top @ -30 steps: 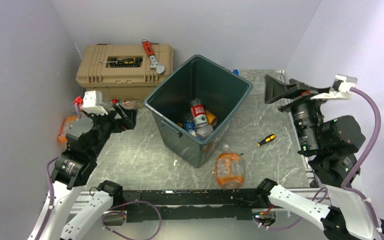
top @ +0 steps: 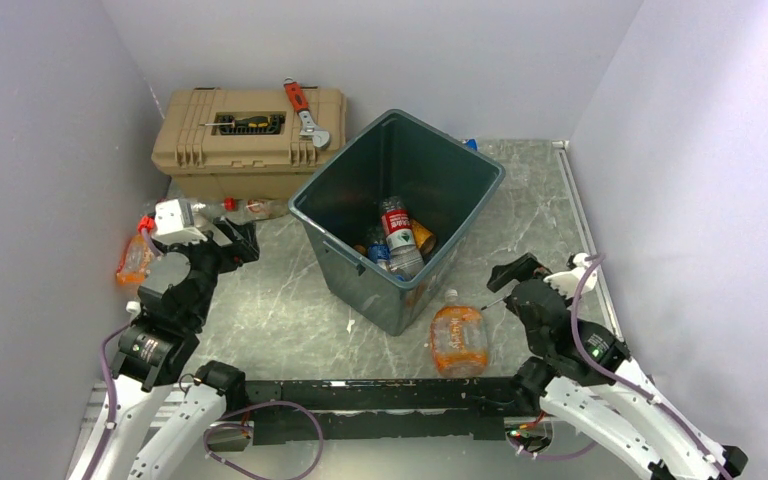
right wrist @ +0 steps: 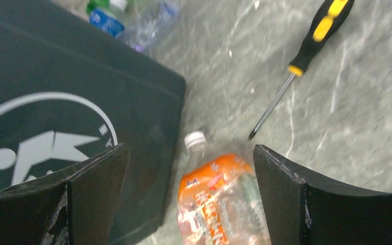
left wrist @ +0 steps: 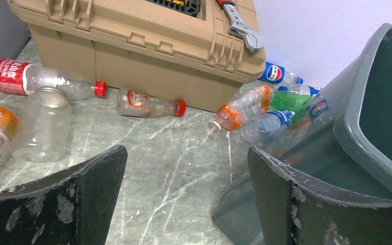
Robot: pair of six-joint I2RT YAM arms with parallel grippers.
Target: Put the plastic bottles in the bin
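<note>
A grey-green bin (top: 340,250) stands mid-table with several bottles inside, including a red-label one (top: 396,222). An orange juice bottle (top: 458,342) lies at the front right; my open right gripper (top: 509,272) hangs above and beside it, the bottle (right wrist: 219,204) showing between its fingers below. My left gripper (top: 235,245) is open at the left. In the left wrist view lie a cola bottle (left wrist: 11,76), a small red-capped bottle (left wrist: 145,104), a clear container (left wrist: 43,125), an orange-label bottle (left wrist: 242,106) and several blue-label bottles (left wrist: 277,73) along the toolbox.
A tan toolbox (top: 210,160) with a wrench (top: 312,130) on it stands at the back left. A screwdriver (right wrist: 321,30) lies right of the juice bottle. Walls surround the table.
My right gripper has swung down and left from the right side toward the juice bottle. The left gripper has shifted slightly left.
</note>
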